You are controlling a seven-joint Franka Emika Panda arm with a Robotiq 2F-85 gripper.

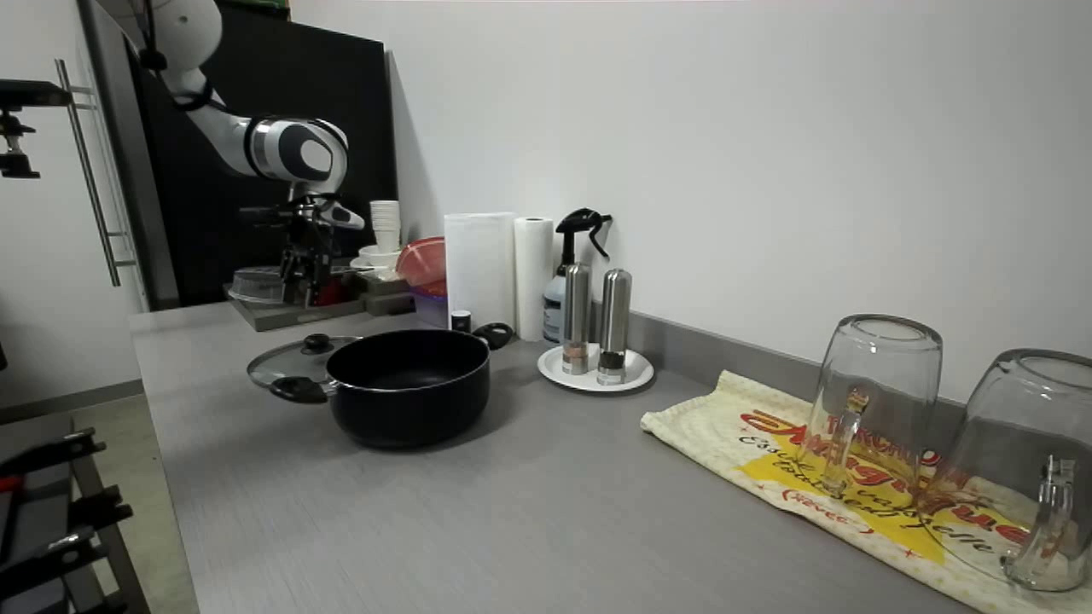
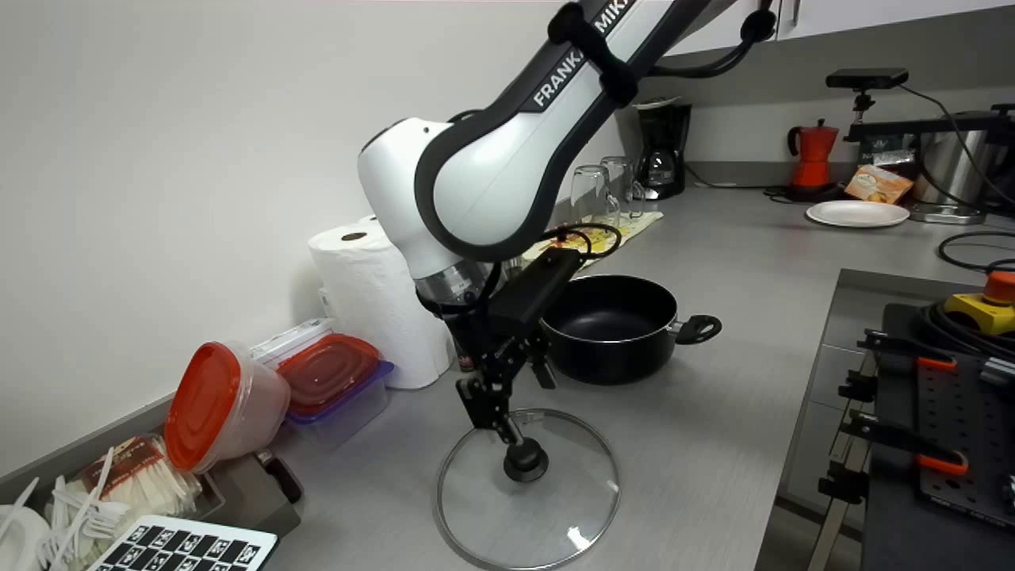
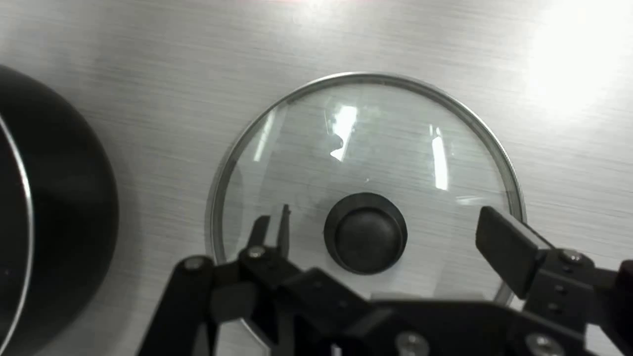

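A round glass lid with a metal rim lies flat on the counter, its black knob facing up. My gripper is open above the lid, one finger on each side of the knob in the wrist view, touching neither side there. In exterior view 2 the gripper appears just above and behind the knob; the exact height gap is hard to judge. The black pot stands uncovered beside the lid, and its dark wall shows at the left of the wrist view.
Paper towel rolls and red-lidded plastic containers stand along the wall. Two steel grinders rest on a white plate. Glass mugs sit upside down on a cloth. The front of the counter is bare.
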